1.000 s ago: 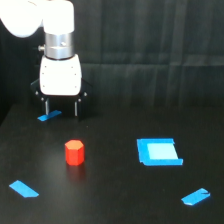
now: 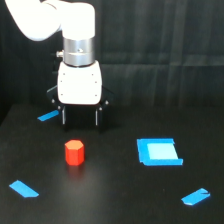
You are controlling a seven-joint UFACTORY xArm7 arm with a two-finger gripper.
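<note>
A red hexagonal block [image 2: 74, 153] stands upright on the dark table, left of the middle. Above it and slightly to its right hangs my gripper [image 2: 81, 118], its thin dark fingers wide apart. Only empty space shows between them, and the block lies clear below the fingertips. On the right side of the table, a pale square [image 2: 162, 151] has a blue taped border [image 2: 145, 152].
Blue tape strips lie at the front left [image 2: 23, 189], at the front right [image 2: 196, 197] and behind the gripper at the left [image 2: 48, 116]. Between the block and the taped square the table is bare. A dark curtain [image 2: 150, 50] hangs behind.
My gripper has moved right and lower in the view, closer to the red block. The block and the taped square have stayed put.
</note>
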